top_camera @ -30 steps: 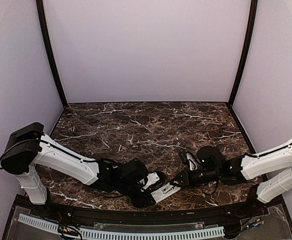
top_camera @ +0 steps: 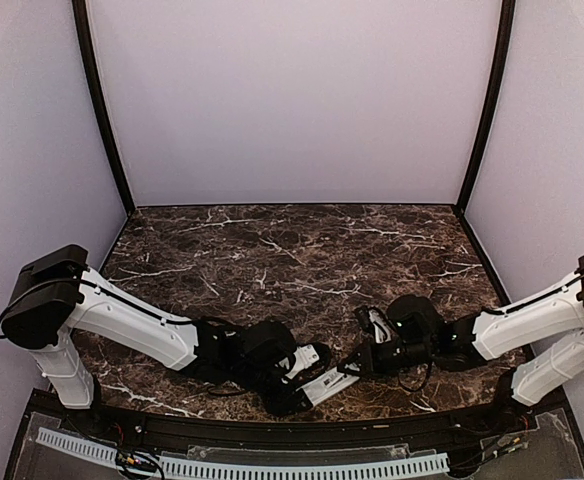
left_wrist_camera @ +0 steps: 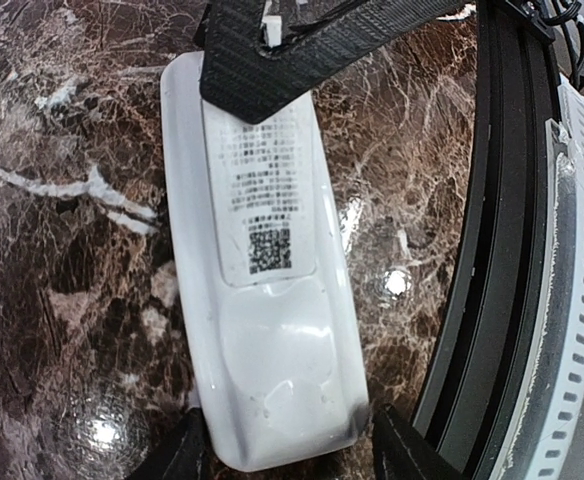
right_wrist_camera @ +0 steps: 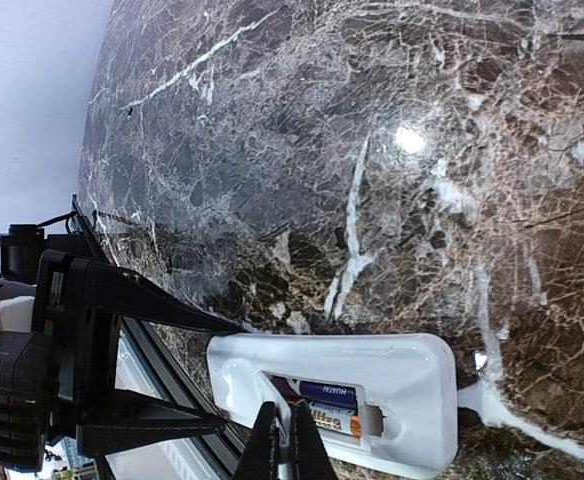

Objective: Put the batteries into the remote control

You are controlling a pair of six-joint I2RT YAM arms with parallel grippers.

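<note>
The white remote control (left_wrist_camera: 277, 340) lies back side up on the table, its hollowed end toward my left gripper. That gripper's fingers stand on either side of this end, with a slim gap showing on the right side in the left wrist view. In the right wrist view, the battery bay is uncovered, with a purple battery (right_wrist_camera: 327, 392) and an orange one (right_wrist_camera: 334, 420) lying in it. My right gripper is shut over the bay on the thin white battery cover (left_wrist_camera: 264, 190), tilted up from the remote. The cover's labelled face shows in the left wrist view.
A black frame rail (left_wrist_camera: 472, 260) and a slotted white strip (left_wrist_camera: 570, 300) run along the table's front edge, close to the remote. Behind both arms the marbled table (top_camera: 302, 260) is clear.
The right arm has shifted slightly over the last second. The left arm and the remote look unmoved in the top view.
</note>
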